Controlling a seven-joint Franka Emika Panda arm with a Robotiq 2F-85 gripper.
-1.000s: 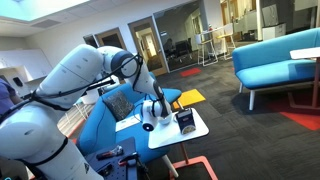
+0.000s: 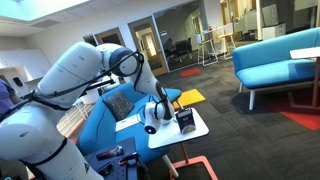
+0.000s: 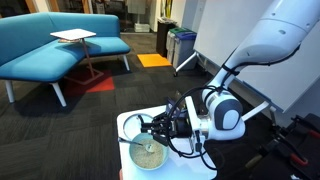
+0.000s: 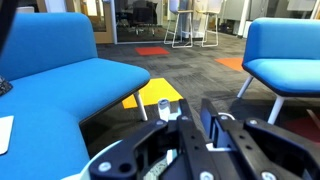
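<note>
A pale green bowl with a grainy, beige filling stands on the white table, below my gripper. A light-coloured utensil, apparently a spoon, rises from the filling beside the black fingers, which look shut. In the wrist view, a pale rounded tip stands beside the left finger; the bowl's rim shows beneath, and the fingers hide much of its inside. In exterior view 1, the bowl is hard to make out near the dark gripper.
A second round, pale dish sits beside the bowl. The small white table has a bare strip at its right edge. A blue couch adjoins it, and another blue sofa stands across the open, dark carpet.
Nothing else visibly moves.
</note>
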